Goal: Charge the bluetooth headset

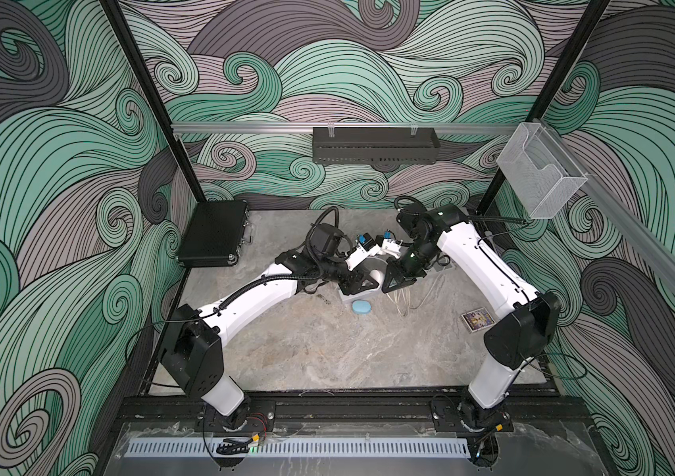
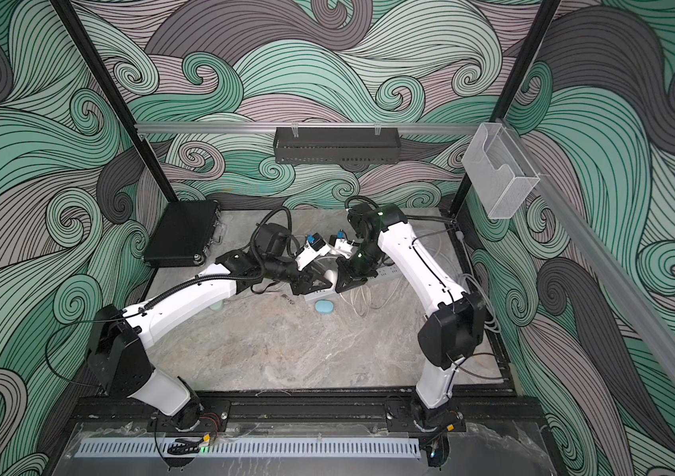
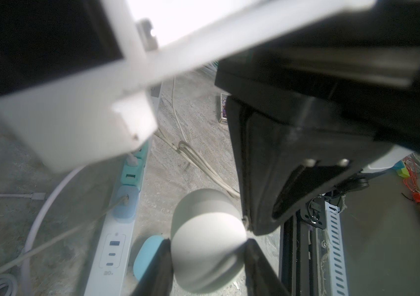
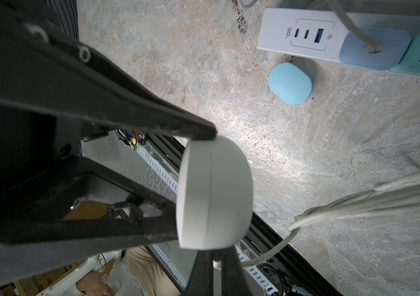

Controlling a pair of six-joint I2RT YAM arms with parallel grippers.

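A rounded white headset case (image 3: 209,246) is clasped between the fingers of my left gripper, held above the table. In the right wrist view the same case (image 4: 214,192) stands on its end just beyond my right gripper. That gripper is shut, with a small white cable plug (image 4: 217,265) showing between its fingers. From there a pale cable (image 4: 266,255) runs off to the right. In the left wrist view the right fingertips are at the side of the case; whether the plug sits in its port cannot be told.
Below lies a white power strip (image 4: 276,30) with blue and green plugs (image 4: 375,47) in it. A light blue oval item (image 4: 290,83) rests beside it. Bundled cable (image 4: 368,202) lies on the table. The front of the table (image 1: 329,349) is clear.
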